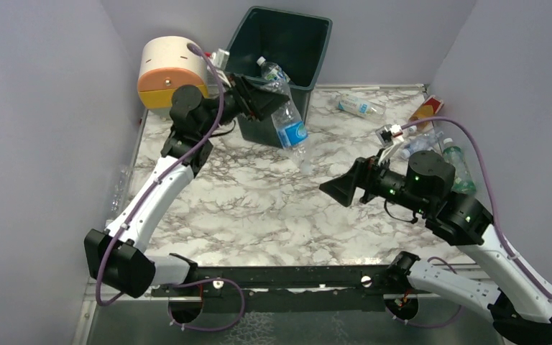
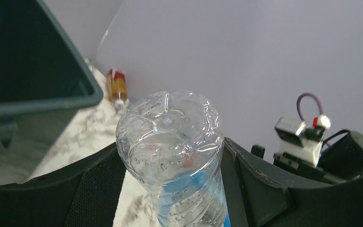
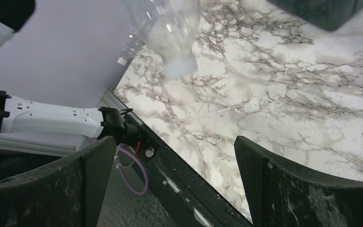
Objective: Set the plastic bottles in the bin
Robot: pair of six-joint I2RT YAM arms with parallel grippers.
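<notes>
A clear plastic bottle with a blue label (image 1: 292,133) hangs at the front of the dark green bin (image 1: 316,36), held by my shut left gripper (image 1: 266,97); in the left wrist view the bottle (image 2: 170,132) fills the gap between the fingers. One bottle (image 1: 273,72) lies inside the bin. My right gripper (image 1: 348,183) is open and empty, right of the held bottle. A clear bottle (image 1: 359,107) lies right of the bin; an amber one (image 1: 425,111), a blue-tinted one (image 1: 420,142) and a green one (image 1: 460,172) lie along the right side.
A pastel drawer box (image 1: 172,65) stands left of the bin. Another clear bottle (image 1: 118,190) lies at the left edge. Walls bound the marble board (image 1: 259,223) at left, back and right; its middle and front are clear.
</notes>
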